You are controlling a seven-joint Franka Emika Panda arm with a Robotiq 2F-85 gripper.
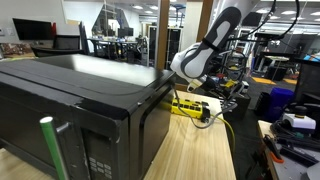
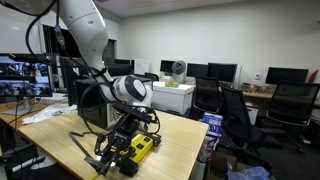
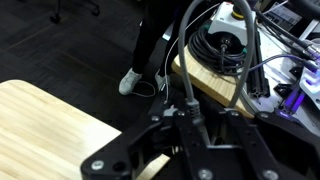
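In the wrist view my gripper is shut on a thick grey cable (image 3: 188, 70), which arches up out of the frame; the fingertips are hard to make out. A yellow power strip (image 1: 188, 106) with black plugs lies on the wooden table (image 1: 187, 150), beyond the black microwave-like box (image 1: 95, 105). The gripper is above and beside the strip's right end in exterior view 1. From the other side, the yellow strip (image 2: 145, 150) shows behind dark plugs and cable loops, below the arm (image 2: 120, 88). Where the held cable ends cannot be made out.
The big black box fills the table's left part in exterior view 1. In the wrist view a side stand (image 3: 215, 85) holds coiled black cable, and a person's shoe (image 3: 130, 82) is on the floor. Bare tabletop (image 3: 50, 140) lies at lower left.
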